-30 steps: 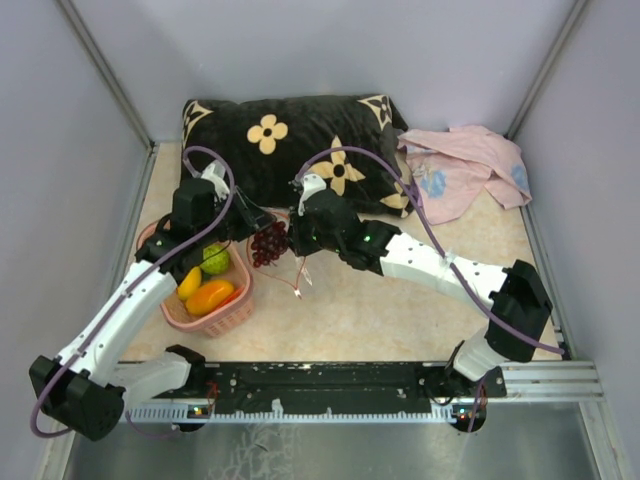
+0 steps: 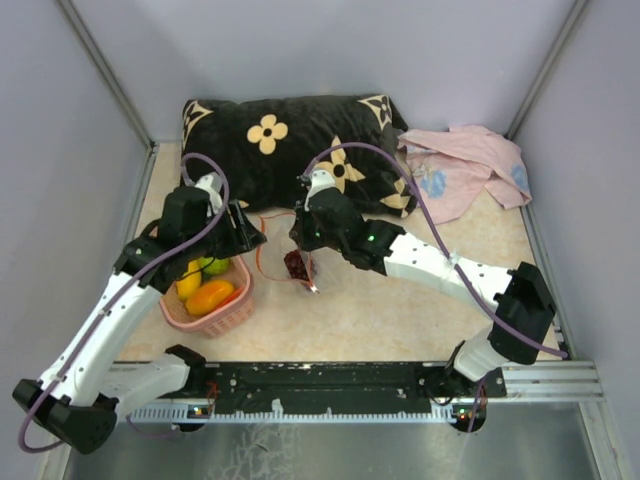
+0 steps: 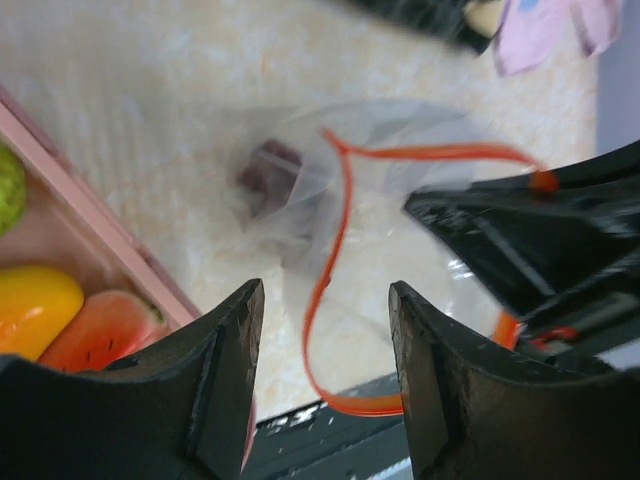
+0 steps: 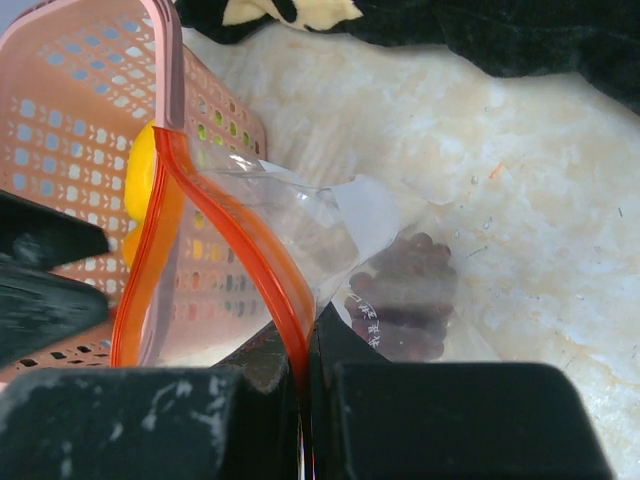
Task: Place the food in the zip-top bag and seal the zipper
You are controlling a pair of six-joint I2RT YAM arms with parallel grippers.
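Observation:
A clear zip top bag (image 4: 290, 215) hangs with its orange-edged mouth spread wide. My right gripper is shut on one side of that orange edge. Dark red grapes (image 4: 405, 295) lie low inside the bag, seen through the plastic. To the left of the mouth, my left gripper stands open with nothing between its fingers; the far orange edge (image 3: 335, 250) shows just beyond them. A pink basket (image 2: 222, 319) on the left holds a yellow-orange mango-like fruit (image 2: 208, 297), a green fruit (image 2: 214, 266) and other produce.
A black floral cushion (image 2: 285, 140) lies along the back, with a pink cloth (image 2: 465, 170) at the back right. Bare table (image 2: 400, 310) extends to the right of the bag.
The grapes have gone from beside my left gripper down into the bag. My left gripper has opened and drawn back left over the basket. The right arm stays nearly still.

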